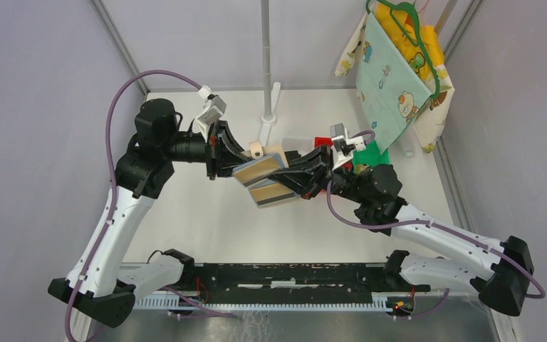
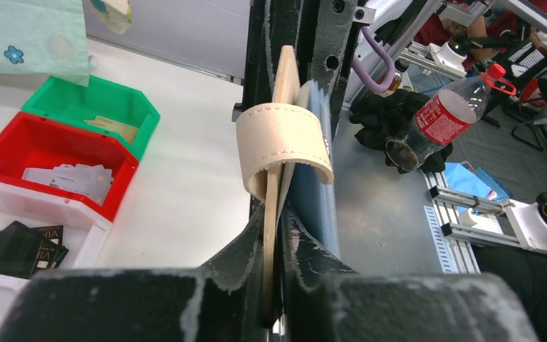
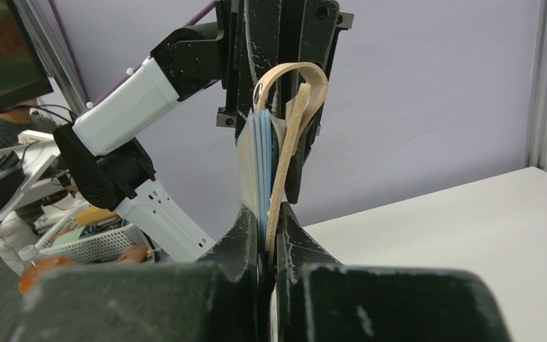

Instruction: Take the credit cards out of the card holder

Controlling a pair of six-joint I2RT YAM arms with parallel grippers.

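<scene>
The open card holder (image 1: 263, 167), a tan cover with blue-grey sleeves and a leather strap (image 2: 278, 135), hangs between both grippers above the table. My left gripper has the holder's tan edge between its fingers; whether these press on it is hard to tell. My right gripper is shut on the holder, gripping tan cover and blue sleeves from the other side. In the top view the sleeves hang fanned toward the front, showing tan-and-grey faces. I cannot make out separate cards in them.
Red (image 2: 64, 135), green (image 2: 132, 107) and white (image 2: 85, 228) bins stand at the back right, cards in them. Hanging cloths (image 1: 392, 78) are at the back right, a pole (image 1: 266, 57) at the back. The front table is clear.
</scene>
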